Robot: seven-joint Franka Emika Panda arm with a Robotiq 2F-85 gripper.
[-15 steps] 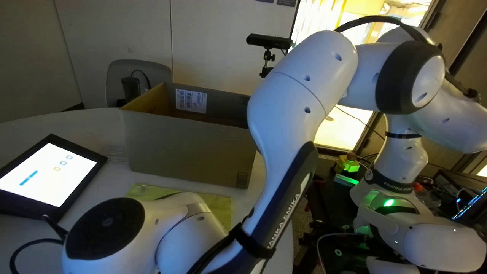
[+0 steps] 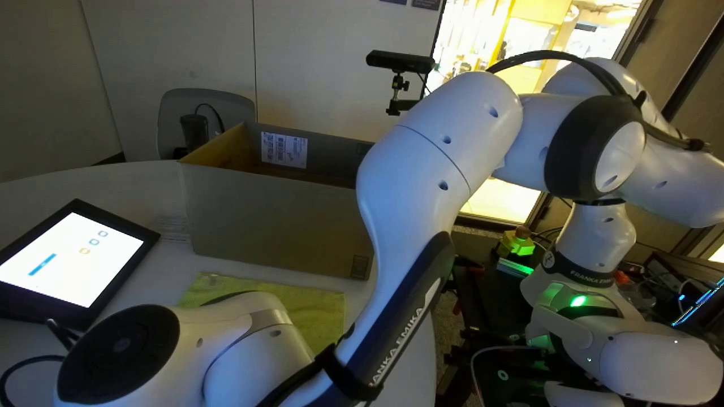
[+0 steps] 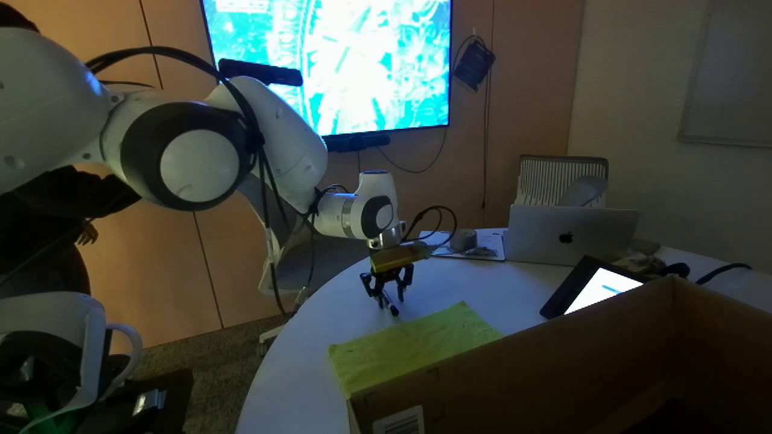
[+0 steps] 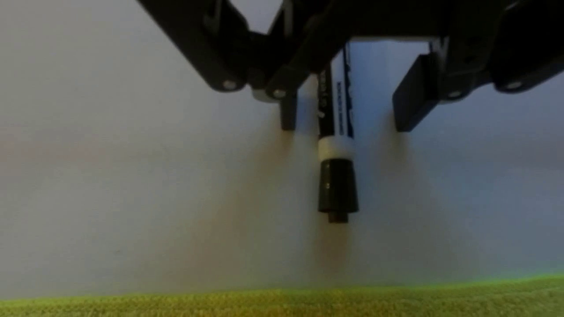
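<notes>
A black-and-white marker with a dark cap lies between the two fingers of my gripper in the wrist view. Bare gaps show on both sides of it, so neither finger touches it there. The fingers stand part open. Exterior view 2 has the gripper pointing down low over the white table, with the marker under it, its tip towards the cloth. In exterior view 1 the arm hides both gripper and marker.
A yellow-green cloth lies flat close to the marker. Beyond it stands a large open cardboard box. A lit tablet and a laptop occupy other parts of the table.
In exterior view 1 the arm has come lower and shifted left. The box, cloth and tablet have stayed where they were.
</notes>
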